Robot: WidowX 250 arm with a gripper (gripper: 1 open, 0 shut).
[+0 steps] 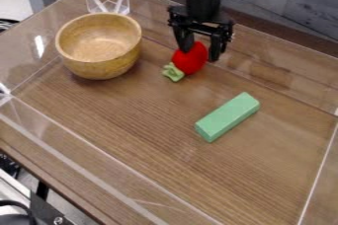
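My black gripper (201, 27) is at the back centre, low over a red strawberry-like object (189, 57) with a green top. Its lower part reaches just behind and beside the red object; whether it touches it or is open or shut, I cannot tell. A tan bowl (103, 44) sits at the left, and a mint-green block (227, 116) lies at the front right.
The wooden table (145, 160) is otherwise clear across the front and the far right. A dark wall edge runs along the back right. A white rabbit-ear shape (106, 0) stands behind the bowl.
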